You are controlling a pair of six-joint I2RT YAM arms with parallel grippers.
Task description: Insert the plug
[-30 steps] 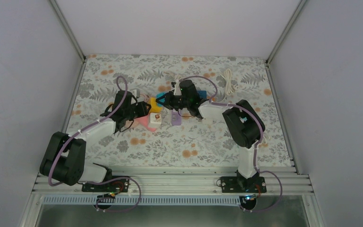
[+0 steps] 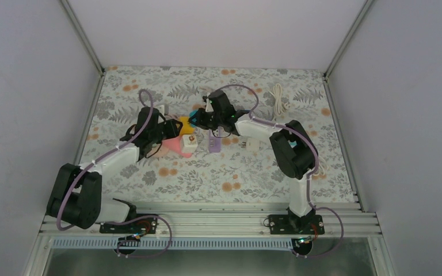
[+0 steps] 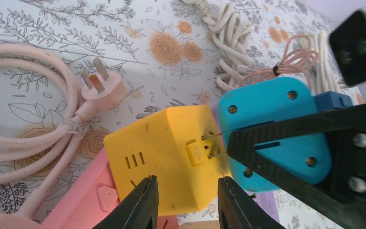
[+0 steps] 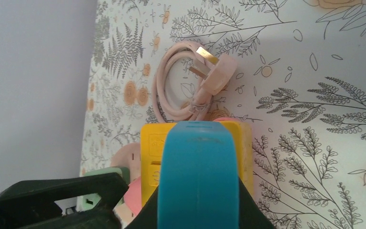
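My right gripper (image 2: 198, 119) is shut on a cyan plug block, which fills the lower middle of the right wrist view (image 4: 198, 171). Its metal prongs point at a yellow socket block (image 3: 147, 143), reaching the socket face; how deep they sit is hard to tell. The yellow block (image 4: 150, 148) rests among pink and purple blocks. My left gripper is part open at the yellow block's near side, its fingertips low in the left wrist view; nothing clearly shows held between them.
A coiled pink cable with plug (image 3: 102, 93) lies behind the blocks. White and pink cable bundles (image 3: 233, 38) lie farther back. A pink block (image 3: 83, 200) and a purple strip (image 3: 267, 205) crowd the socket block. The table's front is clear.
The right gripper and cyan block have shifted slightly left and up in the top view. The left gripper has moved slightly up, staying beside the yellow block.
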